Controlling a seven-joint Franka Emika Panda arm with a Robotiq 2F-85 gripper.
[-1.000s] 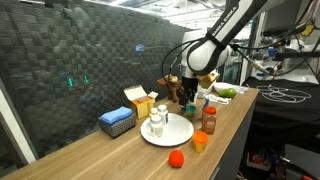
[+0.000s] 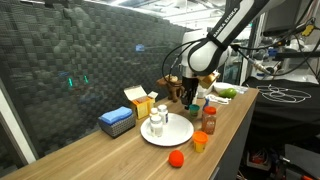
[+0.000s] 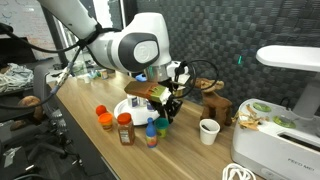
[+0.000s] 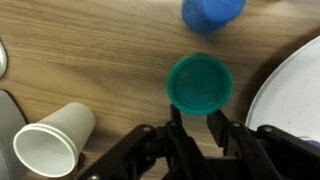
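A green cup [image 4: 199,84] stands on the wooden table beside the white plate [image 2: 177,131]; from the wrist it shows as a round green shape just past the fingertips. My gripper has its two dark fingers apart at the cup's near edge, and whether they touch it I cannot tell. In the second exterior view the gripper [image 3: 171,113] is close above the green cup [image 3: 162,126], partly covering it. The first exterior view has the green cup [image 2: 193,110] just below the gripper.
A blue-capped bottle [image 3: 151,134], a red-brown jar [image 3: 126,128] and an orange cup [image 2: 200,142] stand near the green cup. A white cup [image 4: 55,140] lies within the wrist view. White bottles [image 2: 156,128] stand on the plate. Bare table shows at left front.
In the first exterior view, the gripper sits slightly higher against the green cup than before, and more of the cup shows. The other objects have not visibly moved.
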